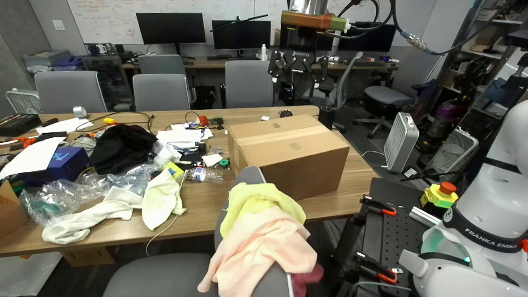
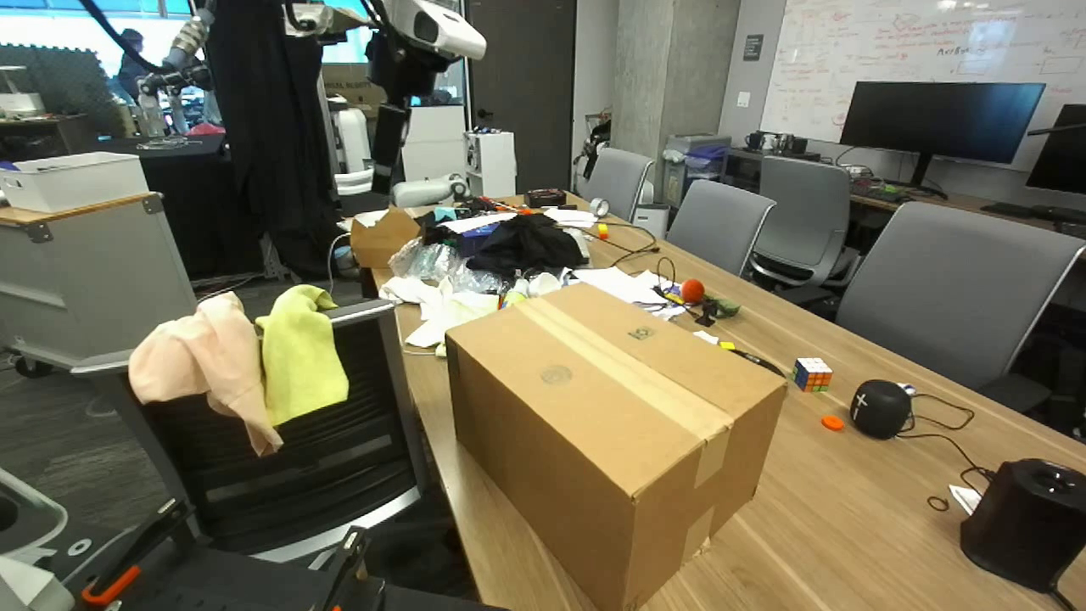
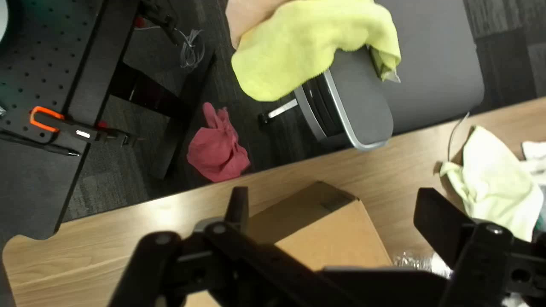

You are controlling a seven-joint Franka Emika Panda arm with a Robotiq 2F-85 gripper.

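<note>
My gripper [image 1: 298, 74] hangs above the far side of the cardboard box with its fingers spread and nothing between them. In the wrist view the same gripper shows wide apart fingers. A dark red cloth [image 3: 217, 146] lies low beside the chair, off the table; only a bit of that red cloth [image 1: 307, 280] shows behind the chair in exterior view 1. Draped over the chair back are a yellow cloth [image 2: 302, 356] and a peach cloth [image 2: 204, 356], side by side. White cloths [image 1: 162, 198] lie on the table's near left.
The large closed cardboard box [image 2: 601, 387] fills the table's near end. A chair [image 1: 158, 272] stands against the table edge. Clutter, including a black cloth [image 1: 121, 148] and plastic bags, covers the table's left part. A black bench [image 1: 381, 237] with clamps stands by the robot base.
</note>
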